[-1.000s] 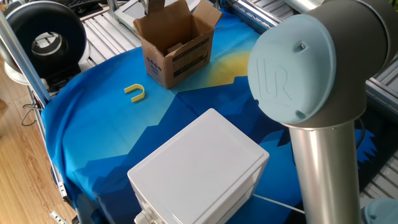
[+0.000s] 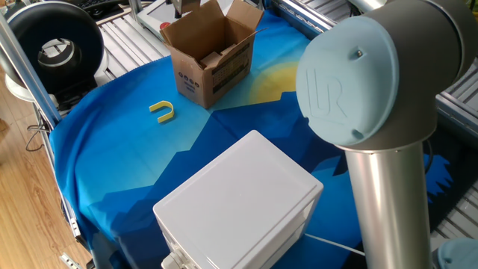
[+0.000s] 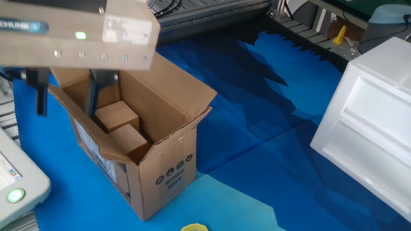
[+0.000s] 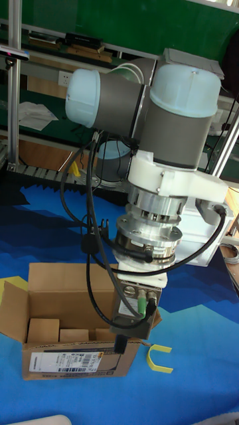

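Observation:
An open cardboard box (image 3: 168, 168) stands on the blue cloth with its flaps spread. Inside it lie two plain brown blocks, the farther block (image 3: 117, 116) and the nearer block (image 3: 128, 139). In exterior view 2 my gripper (image 3: 67, 114) is open, its dark fingers well apart and nothing visible between them. One finger (image 3: 96, 93) shows against the box's opening; the other finger (image 3: 42, 96) appears left of the box. Exterior view 3 shows the gripper's body beside the box's right end, where a dark finger (image 4: 119, 344) overlaps the box's corner.
A yellow U-shaped piece (image 2: 162, 112) lies on the cloth near the box. The white drawer unit (image 2: 239, 202) occupies the cloth's near side. A pale device with a green-lit button (image 3: 19, 192) sits beside the box. Bare cloth separates the box from the drawer unit.
The arm's blue-capped joint has shifted slightly left. At the top edge, the gripper part above the box has risen a little. The yellow piece and drawer unit are unmoved.

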